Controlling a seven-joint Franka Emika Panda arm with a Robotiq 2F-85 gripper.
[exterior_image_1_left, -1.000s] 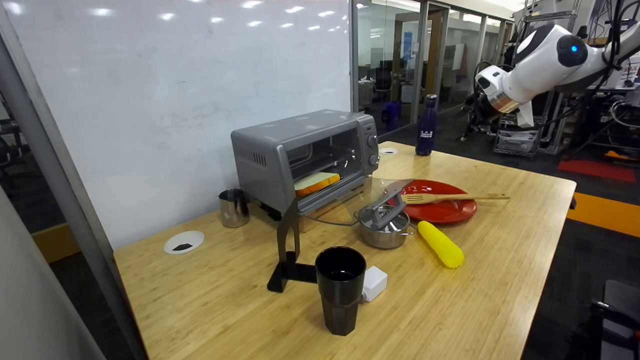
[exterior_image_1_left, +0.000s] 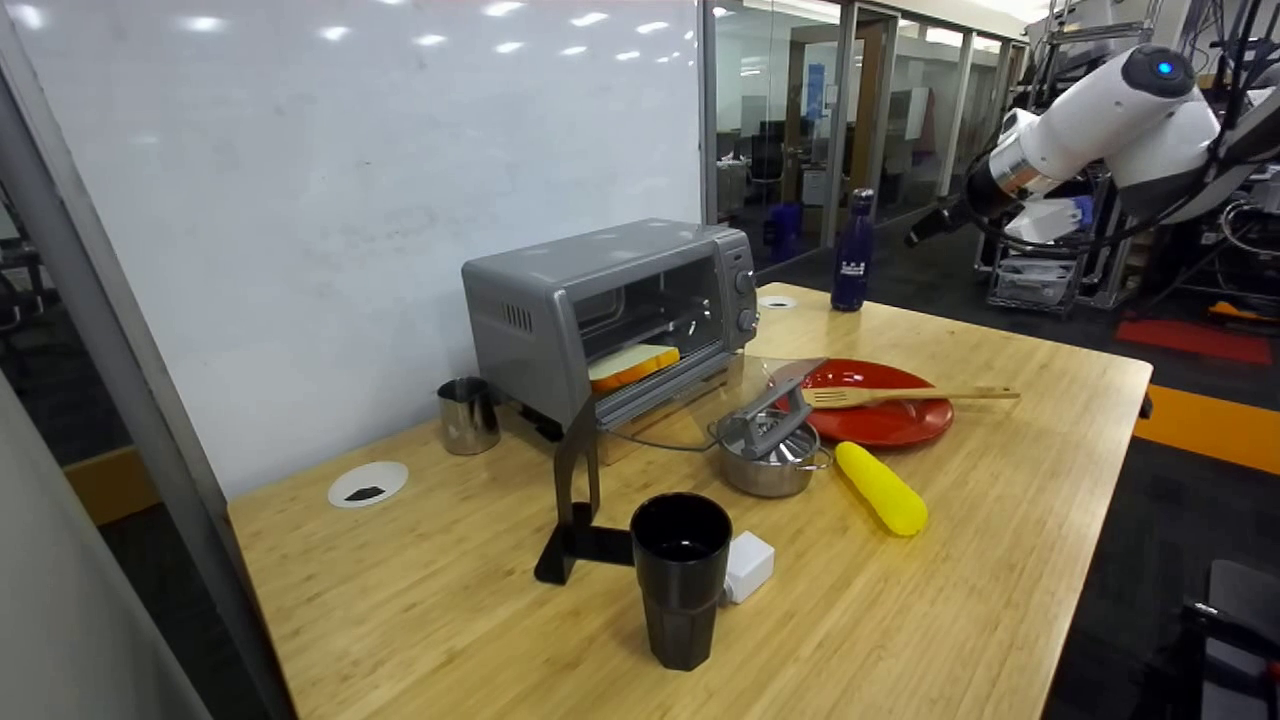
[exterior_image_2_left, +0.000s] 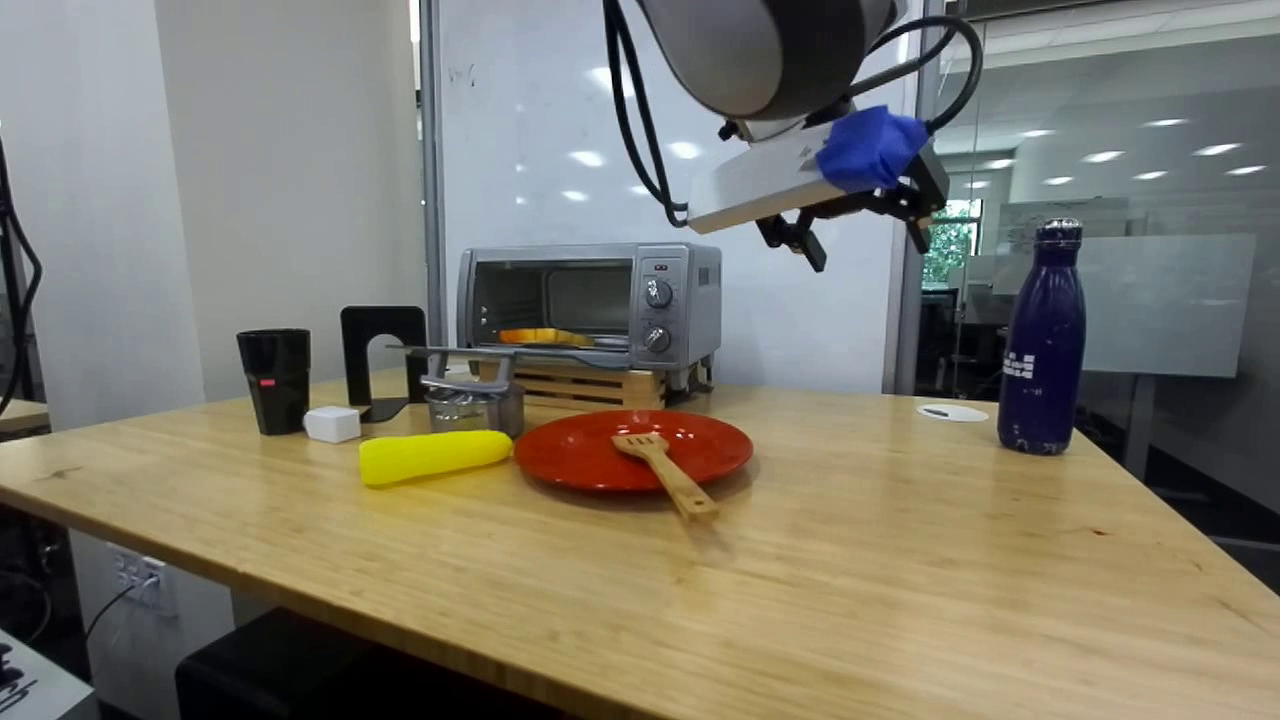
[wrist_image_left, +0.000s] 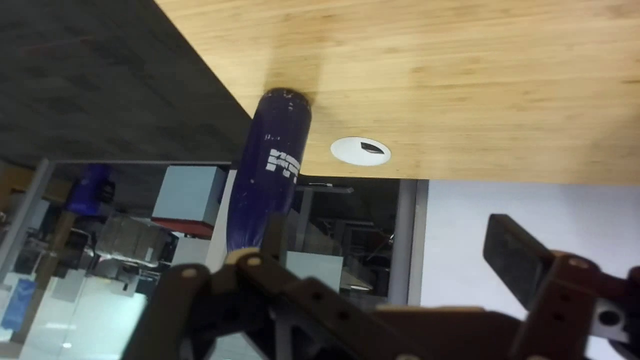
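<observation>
High above the tabletop, my gripper (exterior_image_2_left: 869, 245) is open, its fingers (wrist_image_left: 517, 258) wide apart with nothing between them. In the second exterior view it hangs between the toaster oven and the dark blue bottle. That bottle (wrist_image_left: 270, 162) stands upright at the table's far corner; the wrist view has it toward the left, its upper end hidden behind a finger. The grey toaster oven (exterior_image_1_left: 564, 282) has its glass door down and a bread slice (exterior_image_1_left: 632, 366) inside. A wooden fork-like utensil (exterior_image_2_left: 675, 476) rests across the red plate (exterior_image_2_left: 576, 450).
A metal pot (exterior_image_1_left: 768, 468) under the grey handle of the oven's open door, a yellow elongated object (exterior_image_1_left: 884, 488), a black cup (exterior_image_1_left: 681, 576), a white block (exterior_image_1_left: 749, 566), a black stand (exterior_image_1_left: 576, 516) and a metal pitcher (exterior_image_1_left: 468, 416) occupy the table. Its front right is clear in the second exterior view.
My arm has turned and its gripper now points further left, toward the bottle side, in the first exterior view. The objects on the table have stayed put.
</observation>
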